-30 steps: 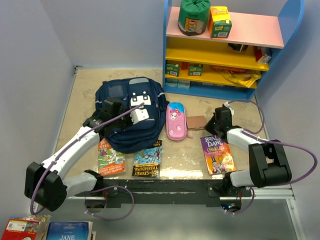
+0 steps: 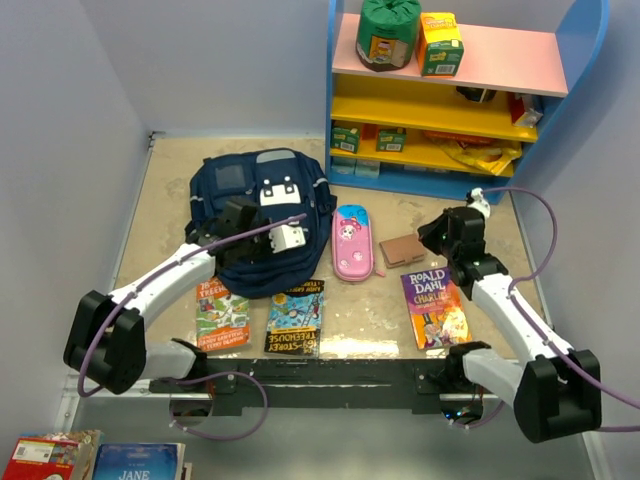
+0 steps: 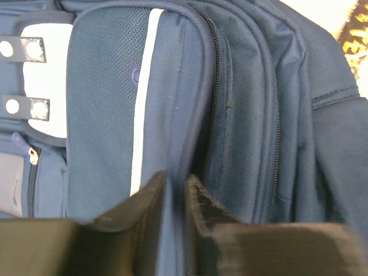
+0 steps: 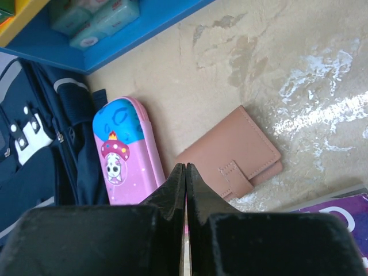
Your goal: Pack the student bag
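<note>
The navy school bag (image 2: 225,180) lies flat with its front up. In the left wrist view, my left gripper has one finger on each side of a raised fabric fold (image 3: 187,115) beside a zip; a gap shows between its fingers. A brown wallet (image 4: 230,152) lies to the right of the pink pencil case (image 4: 127,152). Over the wallet's near-left edge in the right wrist view, my right gripper is shut with nothing between its fingers. Two books, an orange-green one (image 2: 222,318) and a blue one (image 2: 295,318), lie below the bag.
A purple Roald Dahl book (image 2: 436,308) lies at the right front. Behind stands a blue-framed shelf (image 2: 430,105) with boxes. More books (image 2: 138,462) are at the bottom left. Bare floor (image 2: 370,318) shows in the middle front.
My right gripper has lifted and moved back, and the wallet has turned and shifted slightly. The left arm has moved a little to the right and forward, and the bag's top has shifted slightly.
</note>
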